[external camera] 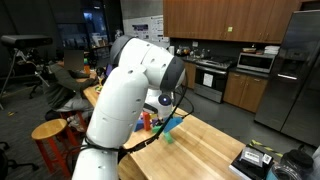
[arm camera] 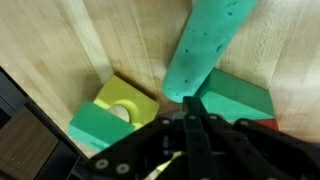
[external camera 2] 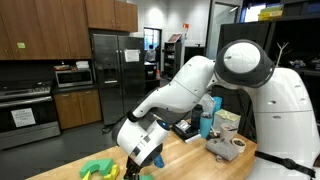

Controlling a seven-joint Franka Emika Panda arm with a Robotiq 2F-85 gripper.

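Note:
In the wrist view my gripper is shut, nothing visible between its fingers. Its tips are close to a long green rounded piece (arm camera: 206, 45) and a green wedge-like block (arm camera: 238, 97); contact cannot be made out. Left of the tips lie a yellow block (arm camera: 128, 97) with a round hole and a teal block (arm camera: 98, 126). A red piece (arm camera: 268, 124) peeks out behind the green wedge. In exterior view 1 a green piece (external camera: 169, 138) lies on the table near the hand, whose fingertips are hard to see.
The wooden table (external camera: 205, 150) is clear to the right of the hand in exterior view 1. Dark items (external camera: 254, 158) stand at its far right. Exterior view 2 shows green blocks (external camera 2: 97, 167) left of the hand and a grey container (external camera 2: 226, 146) on the right.

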